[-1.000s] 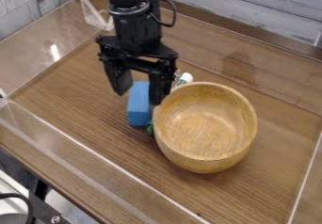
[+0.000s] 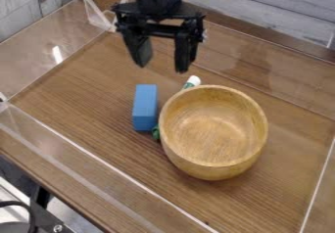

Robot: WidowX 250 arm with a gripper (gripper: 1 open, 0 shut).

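Observation:
The dark robot arm (image 2: 157,12) reaches in from the top centre, its gripper (image 2: 164,49) open above the back of a blue block (image 2: 144,108). The block lies on the wooden table, left of a tan round bowl (image 2: 214,139). A small white object (image 2: 193,82) lies behind the bowl, and something small and green shows beside the block, partly hidden by the bowl.
The wooden table (image 2: 78,100) is clear on the left and at the right of the bowl. Pale walls or rims bound it at the back and left. A dark cable shows at the bottom left corner.
The arm and gripper have moved up and back, away from the blue block, which is now more fully in view.

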